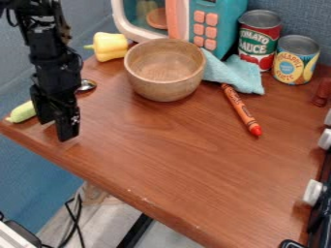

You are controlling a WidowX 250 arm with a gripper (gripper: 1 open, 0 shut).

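Note:
The black arm hangs at the left of the table, its gripper [58, 121] low over the table's left edge, beside a pale green corn-like item [21, 113] and a metal spoon [85, 86] that is partly behind the arm. Whether the fingers hold anything is unclear. A wooden bowl [165, 73] sits at the back centre, with a yellow object [108, 46] to its left.
A teal cloth [235, 75], red crayon [241, 110], two cans [258, 44] and a toy microwave [195, 19] occupy the back. A black appliance [318, 194] lines the right edge. The front middle of the table [175, 160] is clear.

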